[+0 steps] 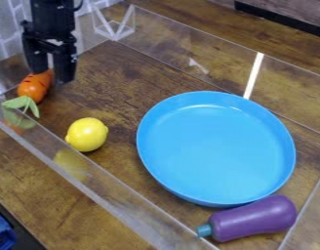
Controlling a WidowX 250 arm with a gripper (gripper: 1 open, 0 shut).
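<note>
The gripper [48, 62] is at the upper left, black and open, its fingers pointing down just above an orange carrot toy [34, 89] with green leaves. The carrot lies by the left edge, partly seen through a clear wall. A yellow lemon [86, 135] lies to the lower right of it.
A large blue plate [215, 148] fills the right middle. A purple eggplant toy [250, 220] lies at the bottom right. Bare wooden surface [137, 68] spreads across the top middle, with clear walls along the sides.
</note>
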